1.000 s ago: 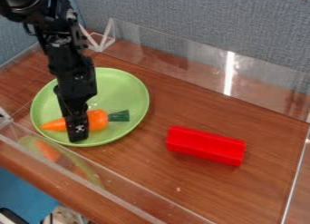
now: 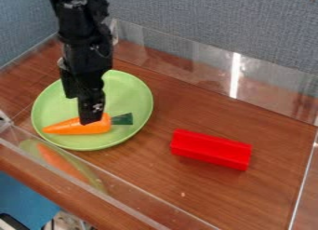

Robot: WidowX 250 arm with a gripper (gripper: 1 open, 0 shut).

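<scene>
An orange toy carrot (image 2: 74, 127) with a dark green top lies on a light green plate (image 2: 130, 99) at the left of the table. My black gripper (image 2: 91, 113) is above the carrot's middle, its tip close over it. Whether its fingers are open or shut, or touch the carrot, I cannot tell.
A red block (image 2: 210, 149) lies on the wooden table (image 2: 224, 103) to the right of the plate. Clear panels border the table at the back, front left and right. The middle and right of the table are otherwise free.
My gripper has risen over the last second, from low over the carrot to higher above it. The carrot still lies on the plate.
</scene>
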